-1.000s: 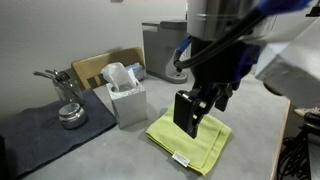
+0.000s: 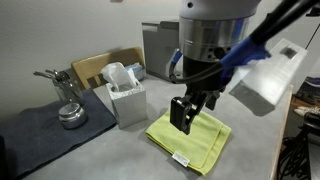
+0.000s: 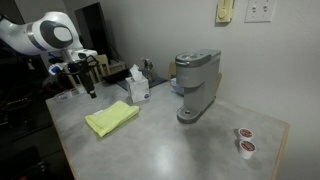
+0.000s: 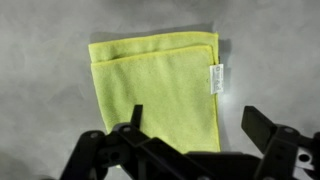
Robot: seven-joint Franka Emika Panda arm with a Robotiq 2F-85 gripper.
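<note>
A folded yellow-green cloth lies flat on the grey table, its white tag at the right edge in the wrist view. In exterior view 2 the same cloth is on the left part of the table. My gripper is above the cloth, open, with a wide gap between its fingers and nothing held there. From exterior view 1 the gripper appears in front of and over the cloth, partly covering it.
A white tissue box stands behind the cloth. To its left, a metal container sits on a dark mat. In exterior view 2, a grey coffee maker stands at the back and two small pods lie at right. The middle of the table is clear.
The arm has shifted and turned slightly in exterior view 1, with its blue and white parts now placed differently. The cloth lies unchanged.
</note>
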